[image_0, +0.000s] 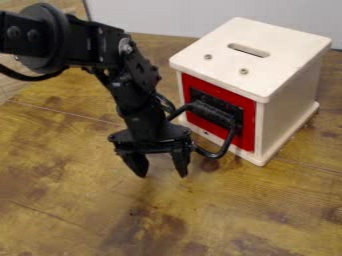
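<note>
My black gripper (160, 162) hangs low over the wooden floor, its two fingers pointing down and apart, with nothing visible between them. It is in front and to the left of a cream box (286, 100) with a slotted top and two small knobs. The box's front has a red panel (203, 86) with a black insert and a black bar handle (225, 140) that reaches out toward my gripper and passes partly behind my arm.
The wooden floor (80, 200) is clear to the left and in front of my gripper. A pale wall stands along the back behind the box.
</note>
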